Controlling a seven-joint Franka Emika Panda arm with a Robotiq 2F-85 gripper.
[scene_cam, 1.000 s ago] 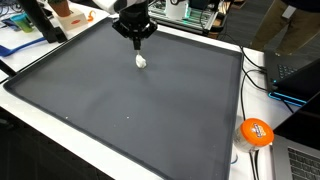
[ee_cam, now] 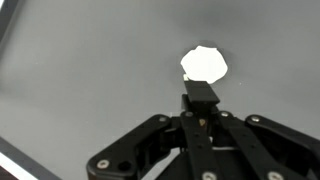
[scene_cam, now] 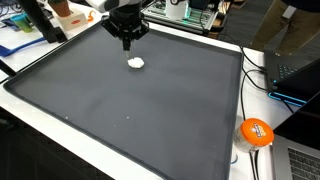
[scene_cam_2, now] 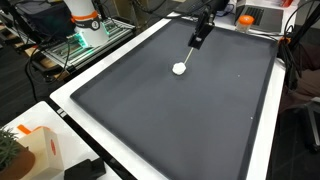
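Note:
A small white rounded piece lies on the dark grey board, towards its far side in exterior view 1. My gripper is just above and to the left of it there. In exterior view 2, a thin pale stick slants down from my gripper towards the white piece; whether they are joined is unclear. The wrist view has my gripper closed, a little tan showing between its parts, and the white piece just beyond its tips.
Most of the board is bare. An orange-topped white container and laptops stand along the right in exterior view 1. Tools and cables crowd the far left. An orange-topped object appears behind the board in exterior view 2.
My gripper has shifted somewhat left in exterior view 1. The white piece looked narrower and more upright a second ago; now it appears wider and slightly right of the gripper.

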